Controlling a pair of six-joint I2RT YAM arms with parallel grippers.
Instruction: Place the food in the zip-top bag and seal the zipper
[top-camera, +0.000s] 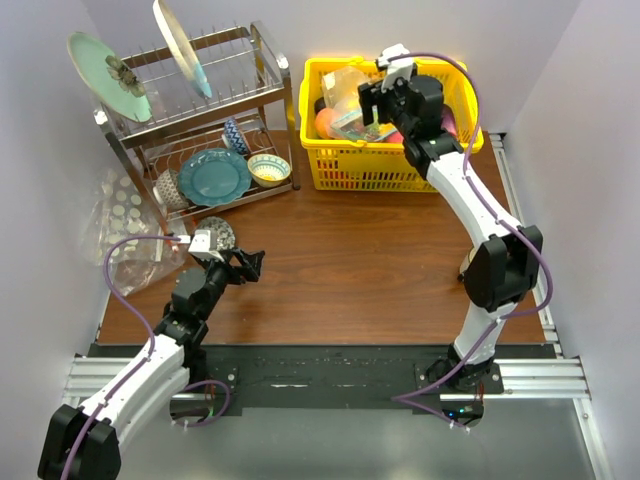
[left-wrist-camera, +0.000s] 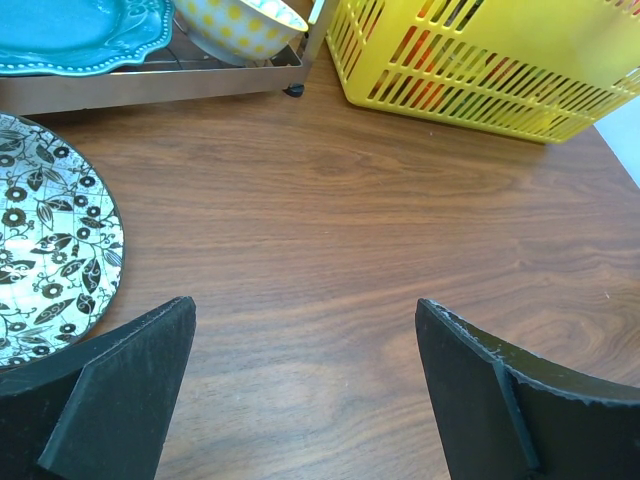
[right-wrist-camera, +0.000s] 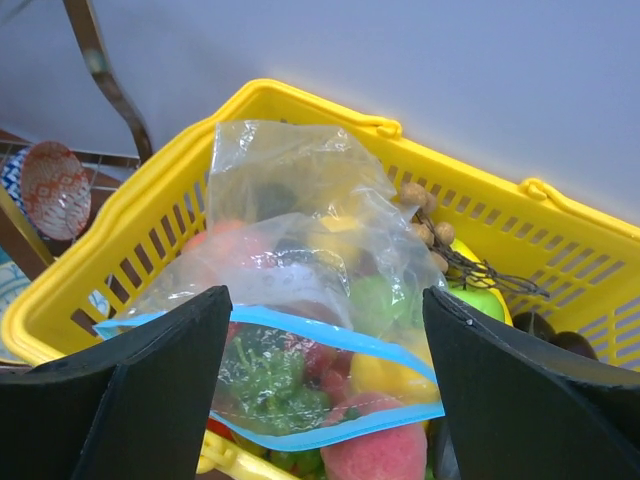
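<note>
A clear zip top bag (right-wrist-camera: 300, 260) with a blue zipper edge (right-wrist-camera: 330, 336) lies over the food inside the yellow basket (top-camera: 375, 172). Through and around the bag, a green leafy piece (right-wrist-camera: 270, 385), a pink round fruit (right-wrist-camera: 375, 455) and a green fruit (right-wrist-camera: 482, 301) are visible. My right gripper is above the basket, fingers apart, the blue edge showing between and beyond its fingers. On the left, my other gripper stands open over bare table, far from the basket, holding nothing.
A metal dish rack (top-camera: 205, 125) with plates and bowls stands at the back left. Near the left arm lie a patterned plate (left-wrist-camera: 50, 240) and a clear plastic package (top-camera: 130, 225). The table's middle (top-camera: 350, 270) is clear.
</note>
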